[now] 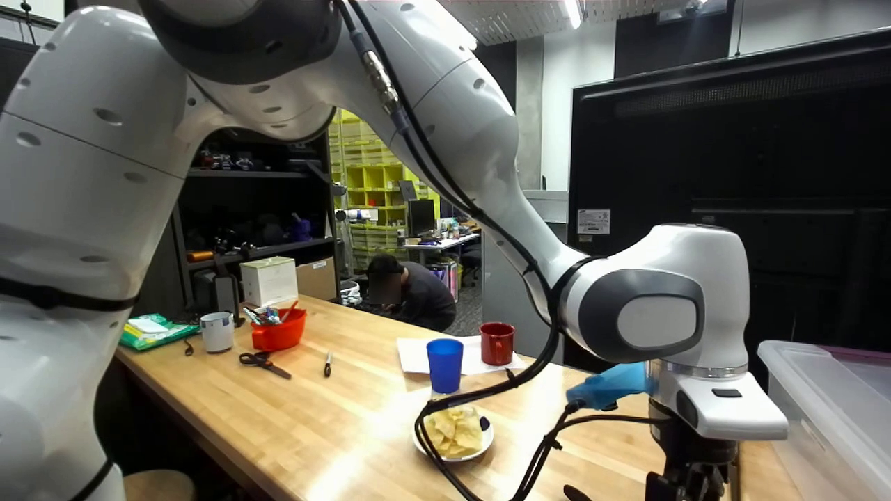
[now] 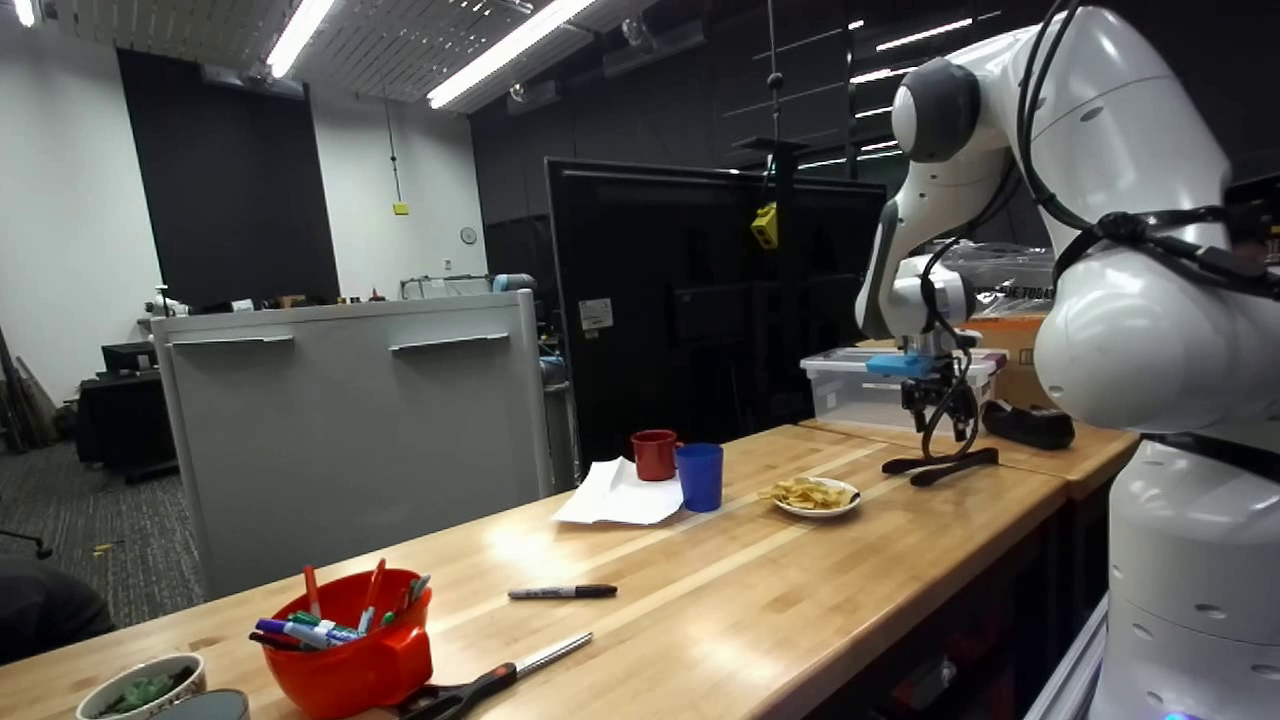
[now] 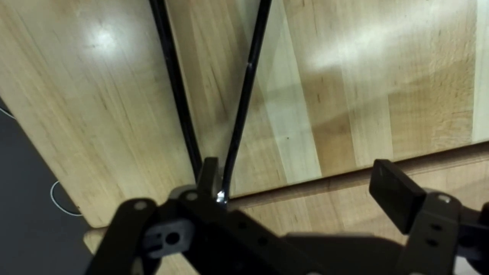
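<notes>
My gripper is open, pointing down at the wooden table, its two fingertips wide apart. A black tongs-like tool (image 3: 243, 107) lies on the table, its two long arms meeting at a shiny end beside the left finger (image 3: 209, 176); that finger partly hides the joined end. In exterior view 2 the gripper (image 2: 942, 422) hangs just above this tool (image 2: 948, 466). Exterior view 1 cuts off the fingertips below the gripper body (image 1: 693, 467) and shows only one tip of the tool (image 1: 576, 493).
A plate of chips (image 2: 813, 494), a blue cup (image 2: 699, 478) and a red mug (image 2: 655, 456) stand nearby. A clear bin (image 1: 823, 409) and a black shoe-like item (image 2: 1028, 424) flank the arm. Farther off are a marker (image 2: 561, 592), scissors (image 2: 486, 684) and a red pen holder (image 2: 360, 654).
</notes>
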